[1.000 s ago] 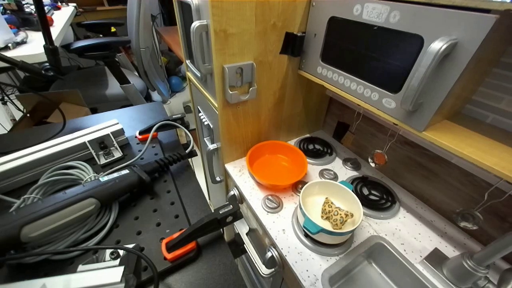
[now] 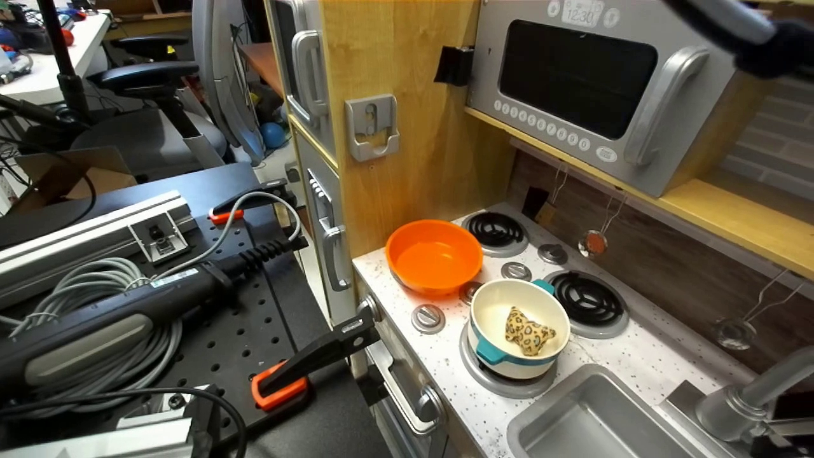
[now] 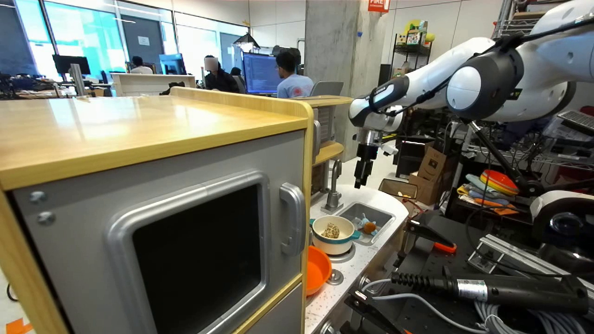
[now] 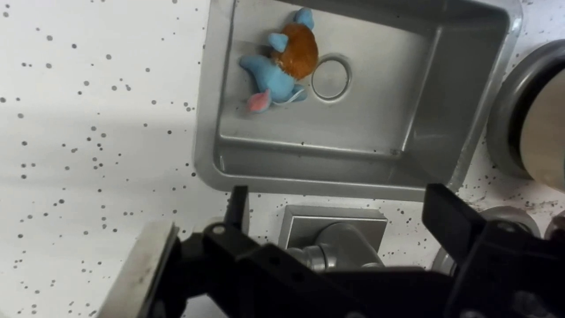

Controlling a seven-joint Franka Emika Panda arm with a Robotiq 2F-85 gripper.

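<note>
My gripper stands open above the counter behind the sink, its fingers wide apart with nothing between them. Exterior view 2 shows the same gripper (image 3: pixel 363 171) pointing down, clear of the faucet. A blue plush toy with a brown part and a pink tip (image 4: pixel 275 79) lies in the grey sink (image 4: pixel 376 122), beside the drain. On the front burner sits a cream pot with teal handles (image 2: pixel 488 305), a leopard-print plush (image 2: pixel 526 333) inside it. An orange bowl (image 2: pixel 435 258) rests on the counter left of the pot.
The faucet (image 3: pixel 334 192) rises behind the sink, under my gripper in the wrist view. A microwave (image 2: pixel 580 84) and wooden shelf (image 2: pixel 732 221) overhang the back of the stove. Bare counter (image 4: pixel 100 138) lies beside the sink.
A dark and grey part, apparently of the arm, has come into the top right of exterior view 1. That whole view has shifted slightly; the pot, leopard plush and bowl keep their places.
</note>
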